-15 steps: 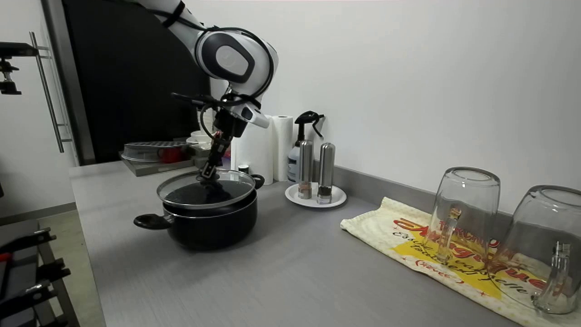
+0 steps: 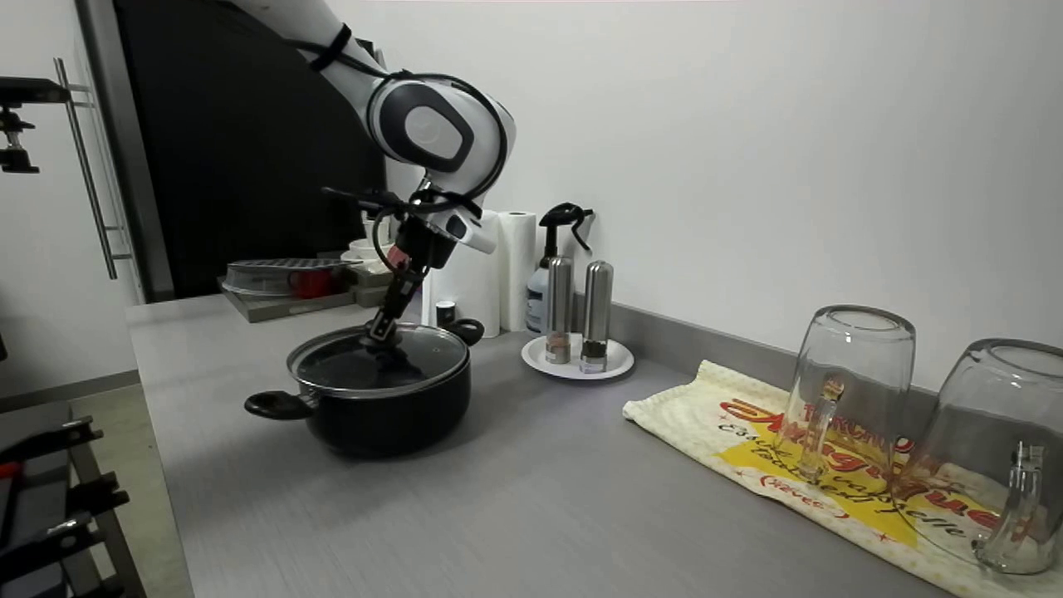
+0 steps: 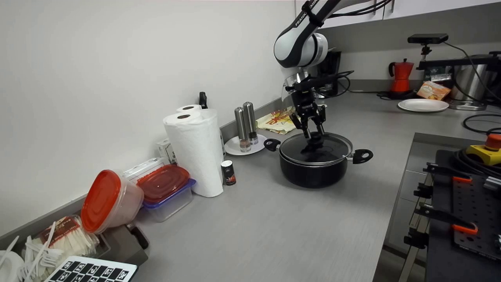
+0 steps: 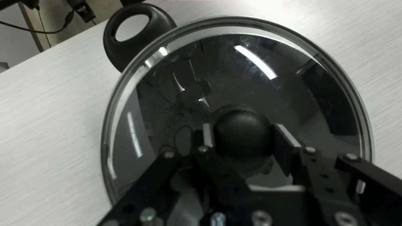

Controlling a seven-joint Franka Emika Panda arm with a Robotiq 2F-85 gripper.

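Observation:
A black two-handled pot (image 2: pixel 394 420) stands on the grey counter, its glass lid (image 2: pixel 329 364) resting level on the rim. In exterior view 2 the lid (image 3: pixel 293 150) sits a little off-centre on the pot (image 3: pixel 313 174), overhanging the rim at right. Shut on the lid's round black knob (image 4: pixel 243 130), my gripper has one finger at each side of it in the wrist view. From above, the lid (image 4: pixel 245 71) covers the pot's opening, and one pot handle (image 4: pixel 130 35) sticks out at upper left. Inside the pot, nothing can be made out.
Two metal grinders stand on a small white plate (image 2: pixel 578 367) near the pot. Paper towel rolls (image 3: pixel 195 145) and a small dark shaker (image 3: pixel 228 173) are by the wall. Glass mugs (image 2: pixel 847 399) sit upside down on a cloth. The counter in front is clear.
The lid, held just above the pot a second ago, has come down onto its rim. My arm has lowered with it and shifted slightly right in exterior view 1.

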